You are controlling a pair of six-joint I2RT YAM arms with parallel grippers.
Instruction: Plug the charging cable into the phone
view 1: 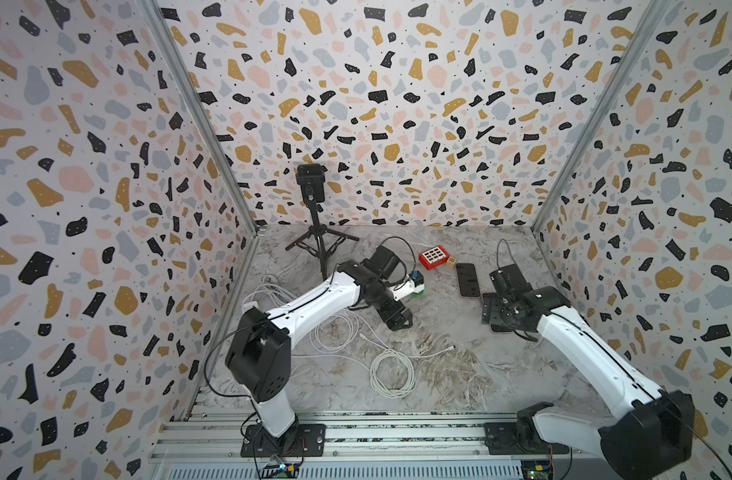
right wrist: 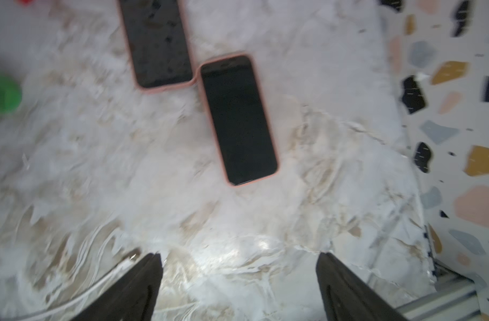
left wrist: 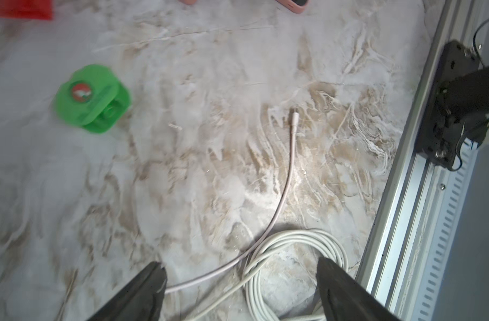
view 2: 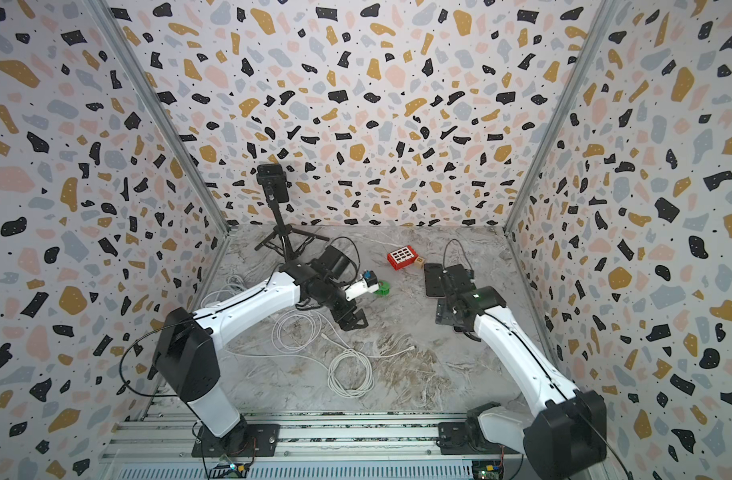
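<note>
A white charging cable (view 1: 414, 376) lies loosely coiled on the table, and its plug end (left wrist: 294, 118) points away from the coil in the left wrist view. Two dark phones lie face up: the nearer phone (right wrist: 239, 120) touches or almost touches the farther phone (right wrist: 157, 42). My left gripper hangs above the table over the cable side, fingers apart and nothing between them. Above the nearer phone is my right gripper, likewise open and empty; in the top left view it partly hides that phone.
A green round object (left wrist: 93, 99) and a red box (view 1: 434, 257) sit toward the back middle. At the back left stands a black tripod (view 1: 317, 216). More cable loops (view 1: 333, 328) spread over the left side. Bare marble shows between cable and phones.
</note>
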